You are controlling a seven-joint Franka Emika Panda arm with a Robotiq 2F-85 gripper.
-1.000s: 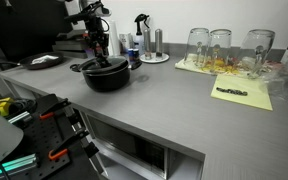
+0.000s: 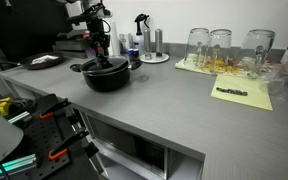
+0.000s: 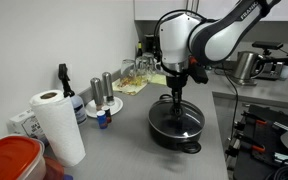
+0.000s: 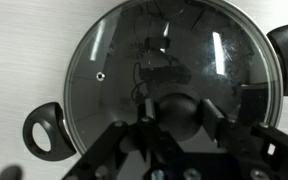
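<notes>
A black pot (image 2: 107, 80) stands near the left end of the counter, its glass lid (image 4: 119, 65) lying over its mouth. My gripper is directly above the lid, shut on the dark round lid knob (image 4: 177, 118), with one finger on each side. From the second exterior view, the arm reaches down to the lid on the pot (image 3: 166, 136). Whether the lid's rim is fully seated cannot be told from these views.
Behind the pot stand metal shakers (image 2: 159, 44) and bottles. Several glass mugs (image 2: 220, 48) rest on a mat, with a yellow paper (image 2: 243, 90) in front. A paper towel roll (image 3: 59, 128) and a red-lidded container (image 3: 14, 160) are also out. The counter's middle (image 2: 174, 100) is clear.
</notes>
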